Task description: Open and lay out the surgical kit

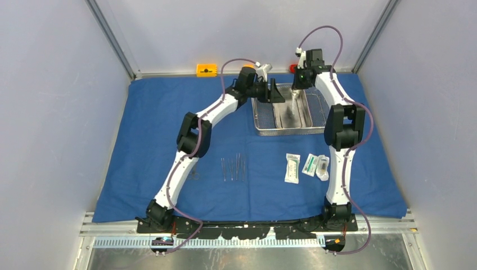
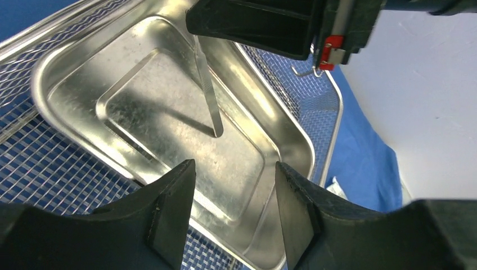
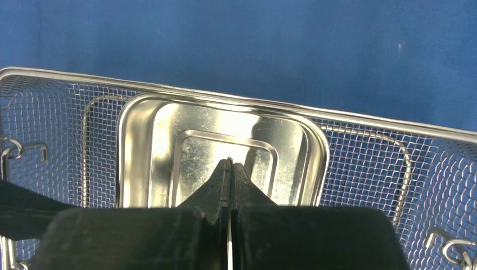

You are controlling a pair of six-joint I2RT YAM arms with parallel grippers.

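Note:
The wire mesh basket (image 1: 264, 131) holds a steel inner tray (image 2: 140, 101). My right gripper (image 1: 296, 87) is shut over the tray near the back; in its own view (image 3: 229, 163) the fingertips meet. A flat metal strip (image 2: 208, 90) shows beneath it in the left wrist view, partly hidden; whether it is held I cannot tell. My left gripper (image 1: 275, 97) stands open above the basket's left part, its fingertips (image 2: 180, 177) apart with nothing between them. Instruments (image 1: 232, 169) and wrapped packs (image 1: 292, 167) lie on the blue cloth in front.
Yellow blocks (image 1: 206, 70) and a red item stand along the back edge. The cloth (image 1: 146, 124) is clear at the far left. Walls enclose the sides and back. The left arm partly covers the scissors at front left.

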